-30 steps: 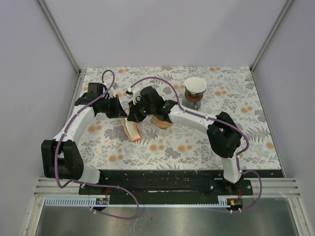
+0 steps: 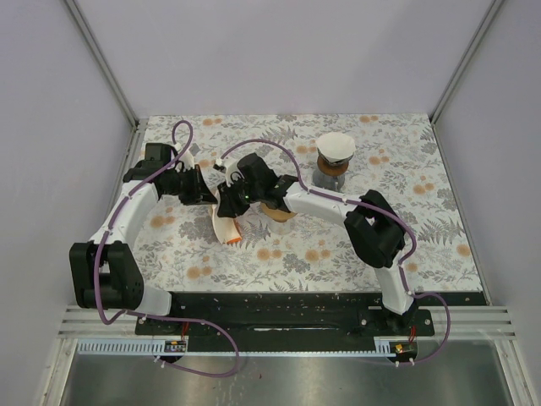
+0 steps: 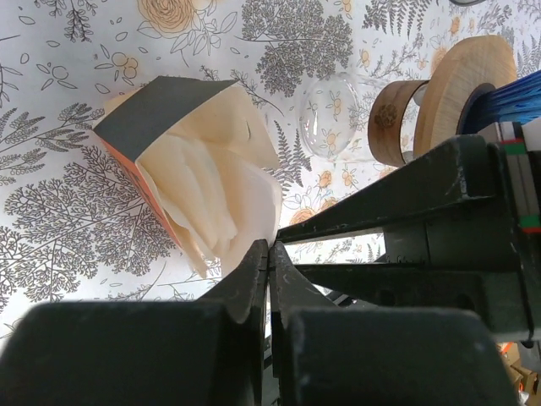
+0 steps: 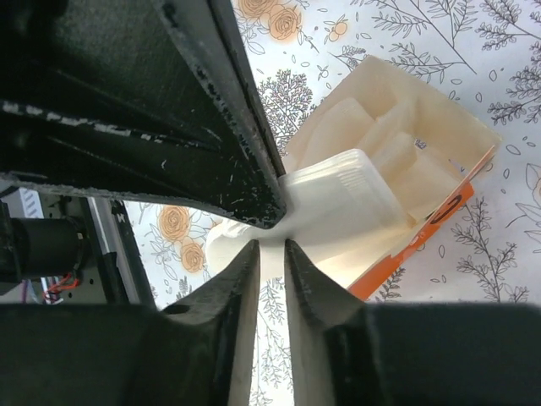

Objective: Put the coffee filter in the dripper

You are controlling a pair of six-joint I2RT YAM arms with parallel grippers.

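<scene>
The filter box [image 3: 148, 131], dark and orange, lies open on the cloth with pale filters in it. One white filter [image 3: 245, 207] sticks out toward both grippers. My left gripper is shut at that filter's edge; whether it pinches it is hard to tell. My right gripper [image 2: 226, 205] is right beside it, its fingers part open around the filter [image 4: 338, 211], reaching in close to the left fingertips. The glass dripper [image 3: 330, 118] with its wooden collar [image 3: 385, 123] appears beyond in the left wrist view.
A wooden disc [image 2: 279, 216] lies under the right arm. A dripper stand with a white top [image 2: 336, 144] stands at the back right. The cloth at the front centre and right is mostly clear.
My right arm has shifted slightly toward the front, its fingers now lower over the filter. The left gripper has moved slightly left since a second ago.
</scene>
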